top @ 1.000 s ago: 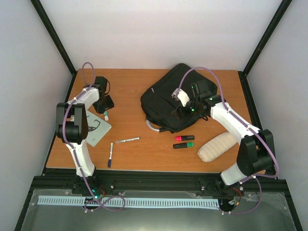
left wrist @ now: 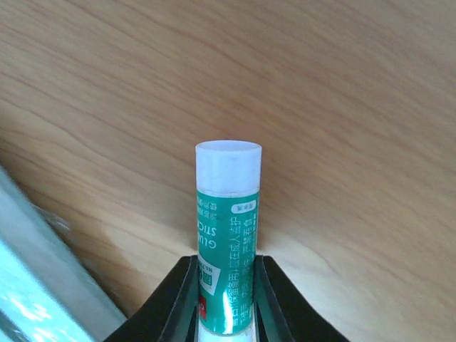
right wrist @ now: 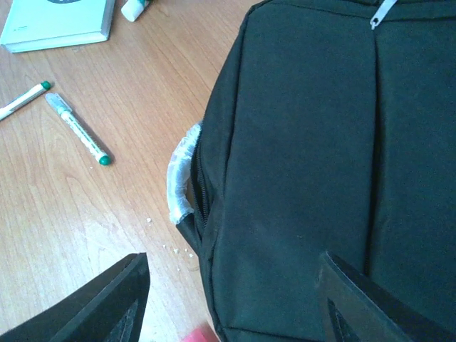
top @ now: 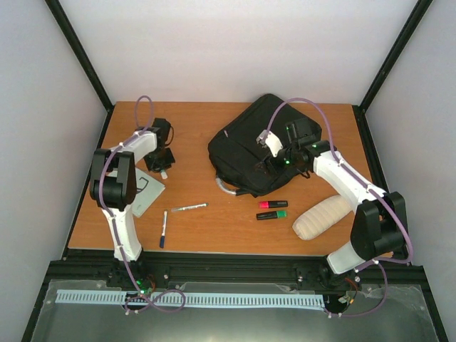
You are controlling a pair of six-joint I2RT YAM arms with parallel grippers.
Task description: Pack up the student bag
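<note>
A green glue stick with white ends (left wrist: pixel 228 221) is pinched between the fingers of my left gripper, which is shut on it over the wood tabletop. From above, only the stick's white end (top: pixel 164 174) peeks out under the left arm. The black bag (top: pixel 249 149) lies flat at the table's right centre. Above the bag's lower side my right gripper stands open, nothing between its fingers.
Beside the left arm lies a pale book (top: pixel 147 194). Two slim pens, one green-ended (top: pixel 189 207) and one blue-capped (top: pixel 163 229), are near it. A red marker (top: pixel 273 204), a green marker (top: pixel 271 214) and a beige pouch (top: pixel 322 217) lie below the bag.
The left arm and the stick have shifted slightly right. My right arm has barely moved.
</note>
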